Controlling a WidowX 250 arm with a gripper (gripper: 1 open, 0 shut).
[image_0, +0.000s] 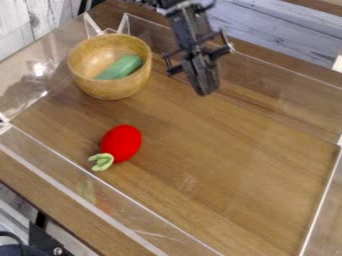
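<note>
A yellow-tan bowl (104, 81) sits at the upper left of the wooden surface, with a green oblong object (123, 66) inside it. A red round vegetable with a pale green top (119, 144) lies on the wood at lower left. My dark gripper (202, 78) is just right of the bowl, above the wood, shut with nothing visible between its fingers.
The wooden board (227, 170) has clear room across its middle and right. Clear raised edges run along its sides, with white planks beyond at the back.
</note>
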